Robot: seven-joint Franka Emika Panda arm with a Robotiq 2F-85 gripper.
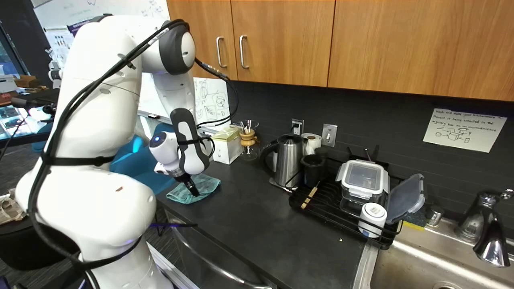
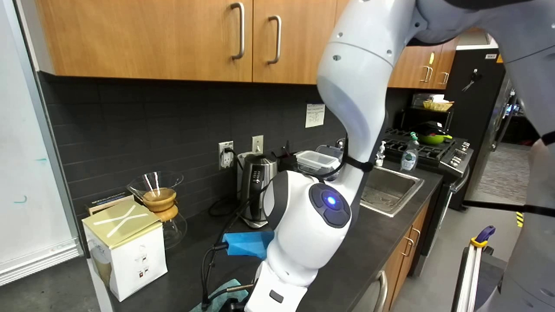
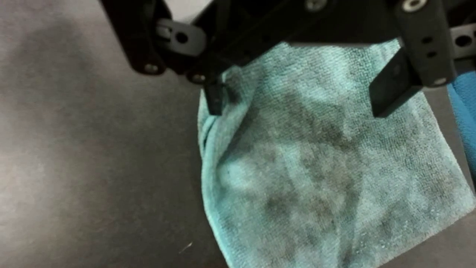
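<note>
A teal cloth (image 3: 303,192) with greyish stains lies on the dark counter near its front edge. It is partly spread, with a raised fold along its left side in the wrist view. My gripper is open over the cloth, its fingers wide apart and nothing held between them. The left fingertip (image 3: 215,100) sits right by the fold; whether it touches cannot be made out. In exterior view 1 the gripper (image 1: 194,190) points down at the cloth (image 1: 204,188). Exterior view 2 shows only a corner of the cloth, and the arm largely hides the gripper there.
At the back stand a white box (image 1: 227,146), a glass coffee maker (image 1: 249,144) and a steel kettle (image 1: 289,161). A black dish rack (image 1: 327,204) holds containers and a white cup, beside the sink (image 1: 409,260). The counter (image 1: 270,231) between cloth and sink is clear.
</note>
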